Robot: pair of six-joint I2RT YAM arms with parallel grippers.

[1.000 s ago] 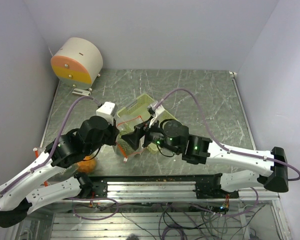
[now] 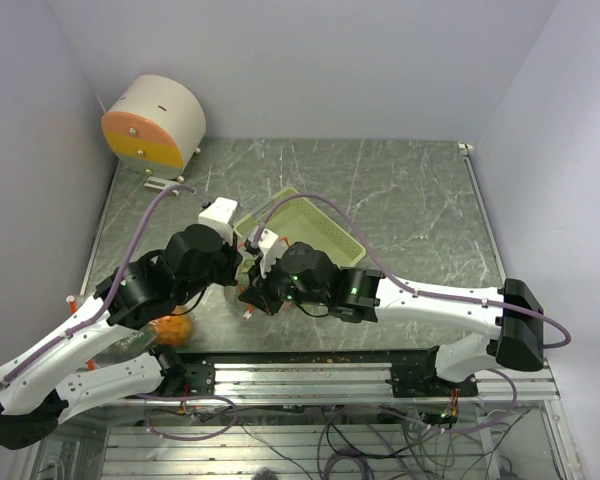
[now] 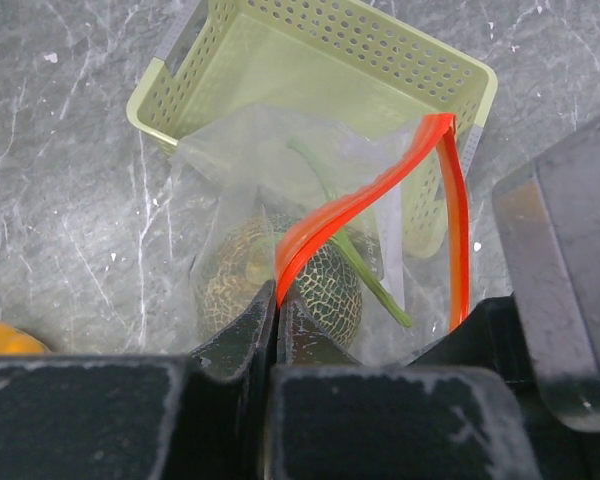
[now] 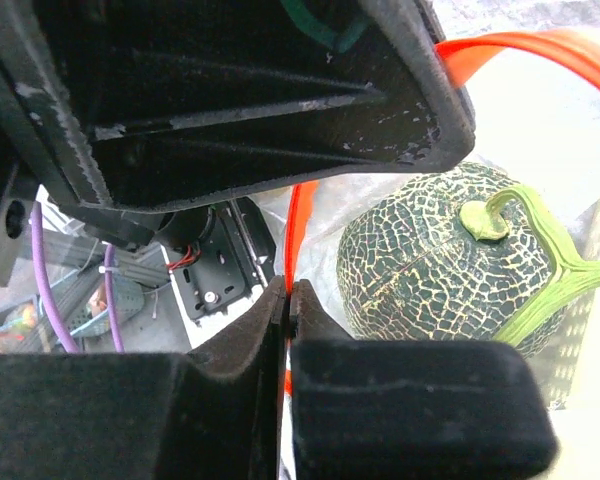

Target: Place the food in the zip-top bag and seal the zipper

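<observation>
A clear plastic bag (image 3: 205, 190) with an orange zipper edge (image 3: 365, 205) holds a netted green melon (image 3: 325, 290) with a green stem (image 4: 570, 265). The orange edges spread apart, so the bag's mouth is open. My left gripper is shut on one end of the orange zipper. Close by, my right gripper is shut with the thin orange strip running between its fingertips. The left gripper's dark finger (image 4: 280, 120) fills the upper part of the right wrist view. From above, both grippers hide most of the bag.
Behind the bag lies a pale green perforated basket (image 3: 310, 70), partly under the plastic. An orange food item (image 2: 172, 330) sits near the left arm. A rounded white box (image 2: 155, 125) stands at the back left. The table's right side is bare.
My right gripper has moved left and toward the front, coming down close to the left gripper, and its fingers have shut at the bag's orange edge. The left arm has barely moved.
</observation>
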